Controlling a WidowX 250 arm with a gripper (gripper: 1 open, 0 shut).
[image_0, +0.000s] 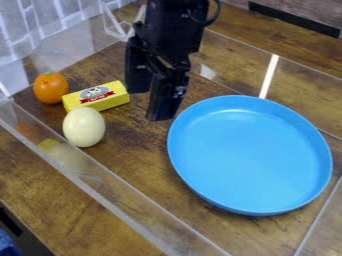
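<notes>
My black gripper (152, 94) hangs over the wooden table at the upper middle, open, its fingers between a yellow box and a blue plate. The yellow box (96, 97) with a small printed label lies left of it. A white egg-shaped object (84, 127) sits below the box, and an orange fruit (51, 87) is at the left. The blue plate (250, 155) fills the lower right.
A clear transparent wall (94, 195) runs along the left and lower left. Bare wood (247, 45) is free at the back right and around the egg-shaped object's right side.
</notes>
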